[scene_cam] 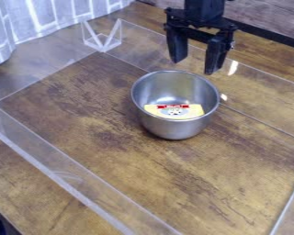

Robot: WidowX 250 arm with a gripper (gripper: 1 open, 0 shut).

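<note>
My black gripper (197, 48) hangs above and behind a steel bowl (175, 128), its two fingers apart with nothing between them. Inside the bowl, on its bottom, lies a yellow item (175, 111) with a red-and-white label.
The wooden table (76, 119) has clear plastic walls along its left, back and right. A clear plastic corner piece is at the back left, and a white curtain hangs at the upper left. The wood around the bowl is clear.
</note>
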